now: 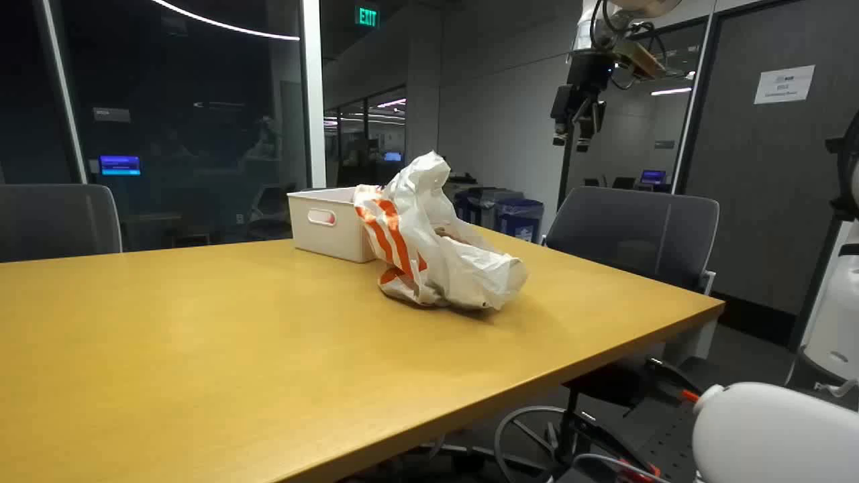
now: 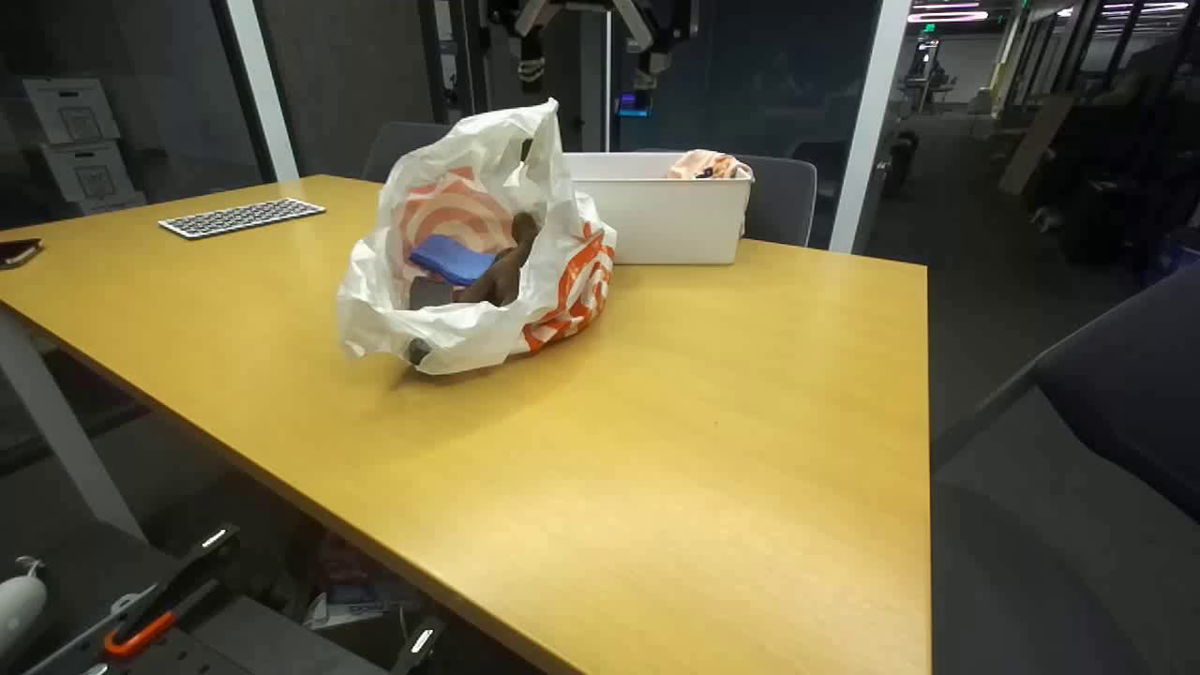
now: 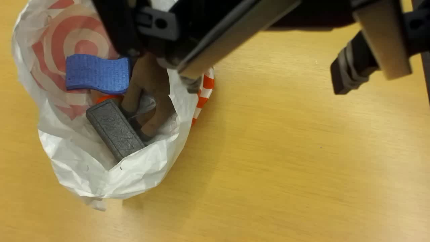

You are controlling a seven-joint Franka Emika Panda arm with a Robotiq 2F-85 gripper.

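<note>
A crumpled white plastic bag (image 2: 450,337) with red markings lies on the table, its mouth facing the second exterior camera. Inside it, the wrist view shows a blue wavy block (image 3: 97,74), a dark grey engraved block (image 3: 115,129) and a brown figure-like thing (image 3: 149,84); a bit of orange peeks out between them. My gripper (image 1: 571,143) hangs high over the table, open and empty. In the wrist view its wrapped fingers (image 3: 349,66) stand wide apart, one over the bag's edge and one over bare wood.
Beside the bag stands a white bin (image 2: 664,225) with a pinkish patterned cloth (image 2: 711,165) at its rim. A keyboard (image 2: 242,217) lies at the table's far left in exterior view 2. Much of the wooden table (image 2: 720,450) is clear. Chairs surround it.
</note>
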